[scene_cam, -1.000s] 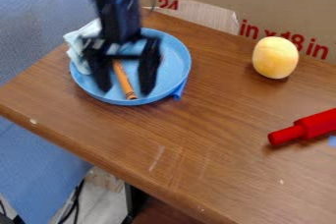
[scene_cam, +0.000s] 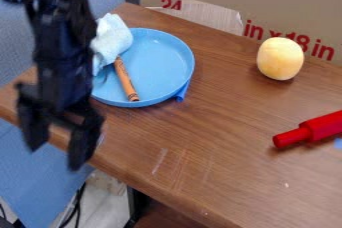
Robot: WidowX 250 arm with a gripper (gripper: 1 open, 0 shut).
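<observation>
My gripper (scene_cam: 56, 130) is a blurred dark shape at the left, low over the table's left edge, in front of the blue plate. Whether it is open or shut does not show clearly. The blue plate (scene_cam: 160, 67) holds an orange stick-like item (scene_cam: 126, 80) and has a white cloth (scene_cam: 111, 38) at its left side, partly hidden by my arm. A small blue piece (scene_cam: 183, 91) shows beside the plate's front right.
A pale yellow round object (scene_cam: 281, 58) stands at the back right. A red cylinder (scene_cam: 305, 132) lies at the right. A cardboard box (scene_cam: 281, 2) is behind the table. The middle and front of the table (scene_cam: 214, 162) are clear.
My gripper has moved from over the plate toward the left and front, uncovering the orange item and more of the white cloth.
</observation>
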